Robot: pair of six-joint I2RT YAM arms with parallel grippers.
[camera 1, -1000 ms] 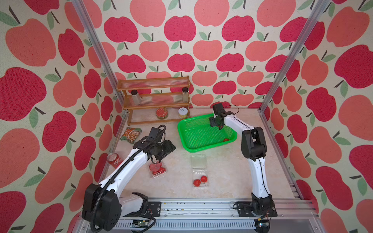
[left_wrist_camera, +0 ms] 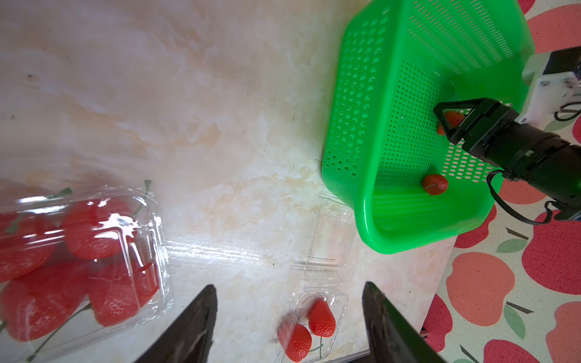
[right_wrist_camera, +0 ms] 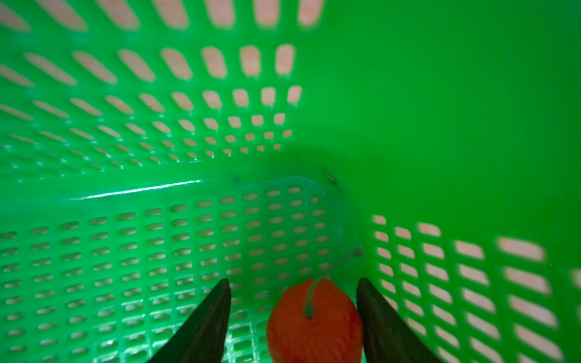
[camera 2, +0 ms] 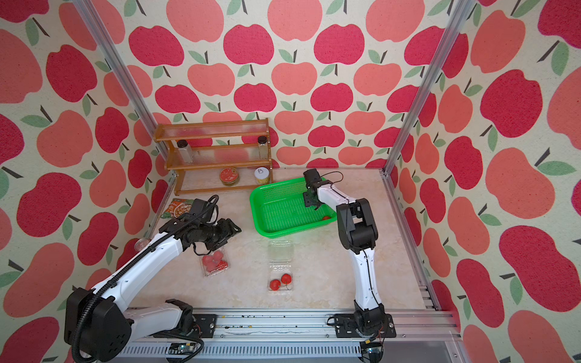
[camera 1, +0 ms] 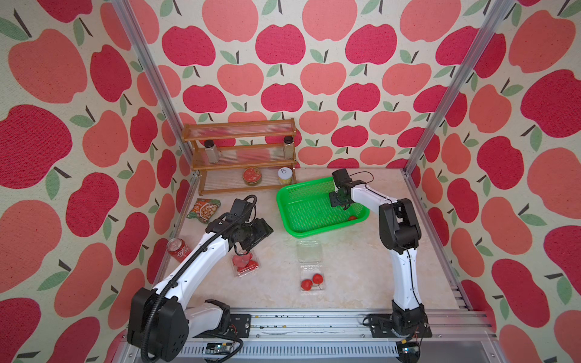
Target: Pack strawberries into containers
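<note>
In the right wrist view a strawberry (right_wrist_camera: 314, 329) with a green stem lies low in the green basket (right_wrist_camera: 272, 169). My right gripper is open around it; bare basket floor shows between the fruit and the left finger, while the right finger borders it closely. A second strawberry (left_wrist_camera: 434, 184) lies on the basket floor nearby. My left gripper stands open and empty above the table. Beneath it to the left sits a clear container (left_wrist_camera: 158, 254) holding several strawberries. Another clear container (camera 1: 312, 289), its lid (camera 1: 310, 250) folded back, holds two strawberries.
A wooden shelf (camera 1: 242, 158) with jars stands at the back left. A snack bag (camera 1: 204, 210) and a red can (camera 1: 177, 248) are on the left side. Bare table (camera 1: 357, 272) lies right of the open container.
My right gripper has moved lower and slightly right within the basket, and its forearm has swung a little to the right. The left arm and the containers look unchanged.
</note>
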